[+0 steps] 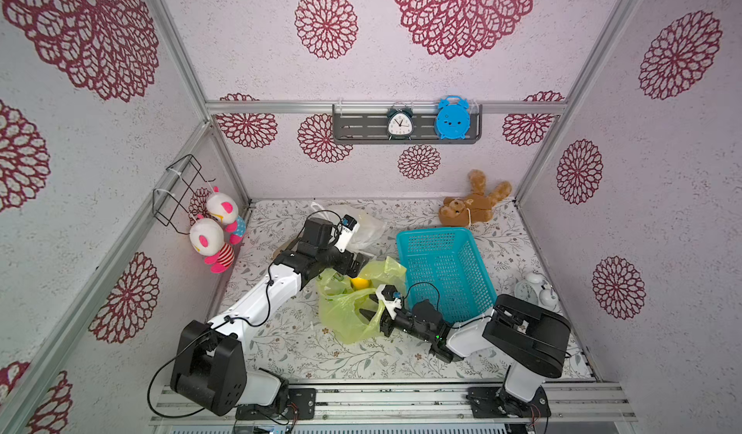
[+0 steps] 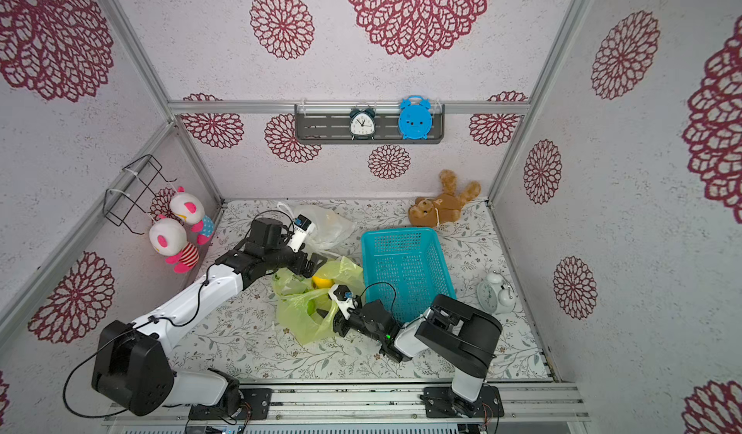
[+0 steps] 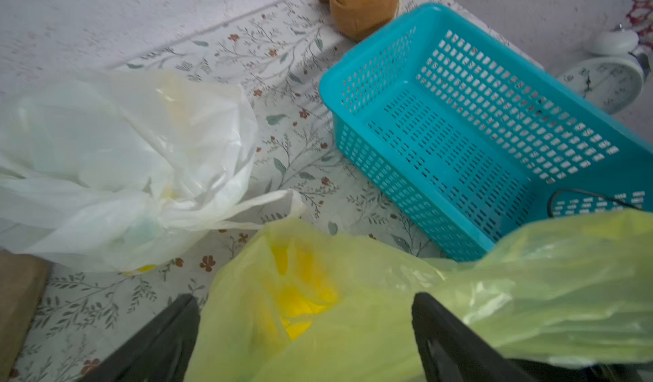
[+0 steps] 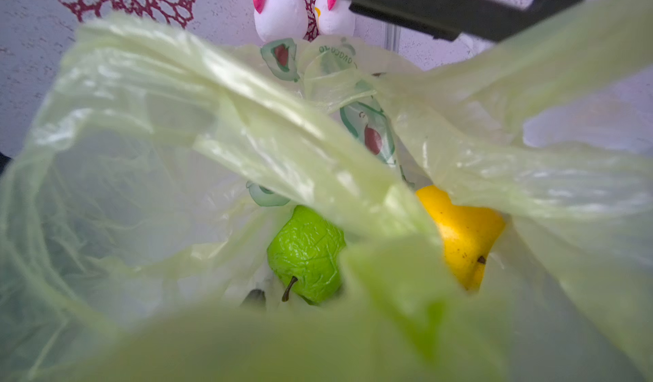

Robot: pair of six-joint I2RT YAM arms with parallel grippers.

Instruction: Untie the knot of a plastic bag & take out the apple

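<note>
The yellow-green bag (image 1: 348, 318) lies loosely gathered left of the basket. In the right wrist view a wrinkled green apple (image 4: 302, 252) and a yellow fruit (image 4: 459, 235) show among its folds. My left gripper is open above the bag, the plastic below and between its fingers. My right gripper (image 1: 375, 306) is low at the bag's right side, inside or against the plastic; its fingers are mostly covered, and how they stand is unclear.
A turquoise basket (image 1: 444, 233) is to the right. A white bag (image 3: 115, 150) lies behind the green one. A plush bear (image 1: 463, 210) is at the back right, a white clock (image 2: 494, 295) at the right edge.
</note>
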